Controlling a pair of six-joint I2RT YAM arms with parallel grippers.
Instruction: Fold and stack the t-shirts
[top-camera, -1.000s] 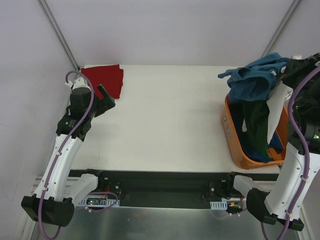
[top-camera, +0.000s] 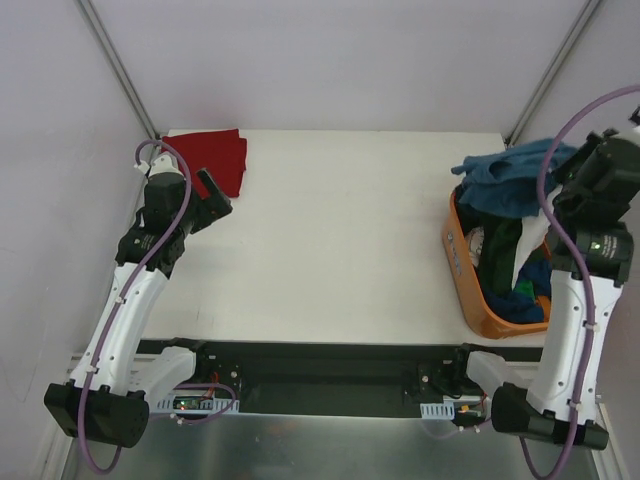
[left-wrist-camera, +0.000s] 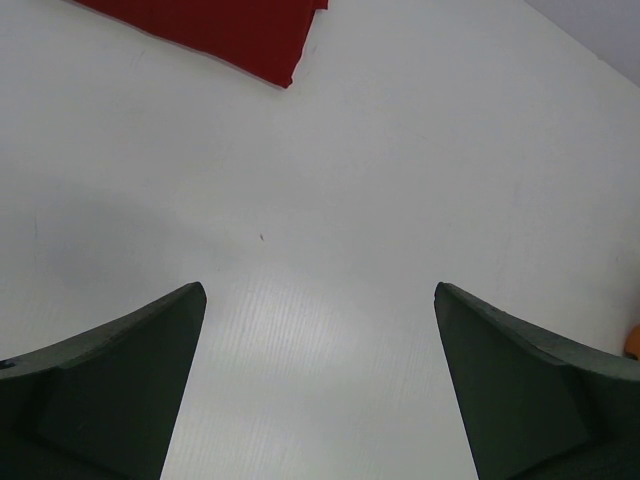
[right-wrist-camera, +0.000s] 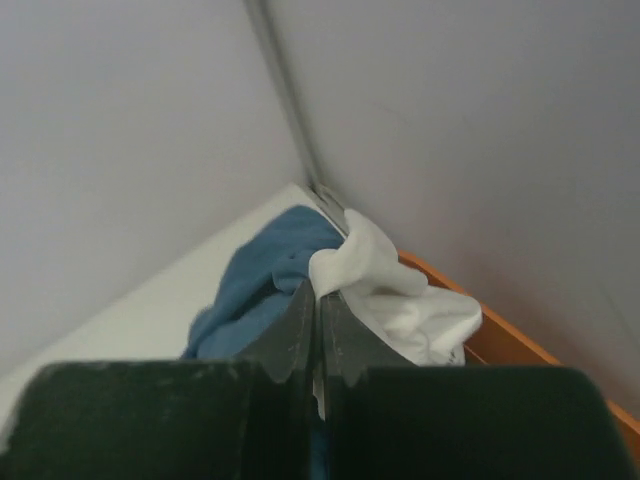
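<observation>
A folded red shirt (top-camera: 220, 158) lies at the back left of the table. My left gripper (top-camera: 217, 193) stands open just in front of it, and in the left wrist view only bare table shows between its fingers. On the right, a white cloth (right-wrist-camera: 375, 285) is pinched in my shut right gripper, above the orange basket (top-camera: 463, 280). A blue shirt (top-camera: 508, 180) is bunched over the basket's back rim beside the white one. Dark green cloth (top-camera: 500, 255) hangs down into the basket. Where the garments tangle together is hidden.
More clothes, including navy cloth (top-camera: 515, 307), fill the basket. The table's middle (top-camera: 335, 235) is bare and free. Walls stand close behind and at both sides.
My right gripper came down with the bundled cloth. The blue shirt and white cloth are lower over the basket now. My left arm barely differs, and the red shirt is unmoved.
</observation>
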